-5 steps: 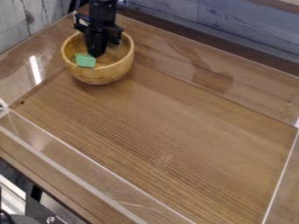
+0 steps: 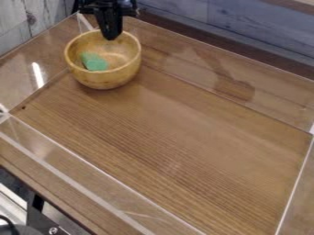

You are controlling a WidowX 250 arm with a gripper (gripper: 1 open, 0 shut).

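A wooden bowl [image 2: 117, 73] sits at the back left of the wooden table, with a green object [image 2: 95, 62] lying inside on its left side. My black gripper [image 2: 110, 27] hangs above the bowl's back part at the top of the view, small and dark; its fingers look shut, with nothing visible between them.
The table is clear to the right of and in front of the bowl. Pale walls line the back and the left edge. A dark cable shows at the bottom left corner.
My gripper has risen up out of the bowl toward the back. The green object inside now lies a little higher in the view than a second ago.
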